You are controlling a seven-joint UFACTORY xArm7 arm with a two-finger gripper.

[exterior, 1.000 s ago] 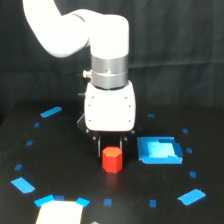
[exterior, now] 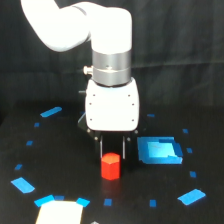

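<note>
The white arm reaches down from the top of the camera view, and its gripper (exterior: 111, 149) points at the table. Directly below the white gripper body is a red block (exterior: 111, 168), its front face fully showing. Dark fingers come down on either side of the block's upper part, but they blend into the black background. Whether they touch the block or stand apart from it is hard to see. Whether the block rests on the table or hangs just over it does not show either.
A shallow blue tray (exterior: 144, 152) sits right of the block. Blue tape strips, including one at lower left (exterior: 22, 185) and one at lower right (exterior: 191, 197), mark the black table. A pale object (exterior: 60, 212) is cut off at the bottom edge.
The red block appears slightly lower in the picture, nearer the camera or further down. The gripper body has shifted a little to the right. The tray has not moved.
</note>
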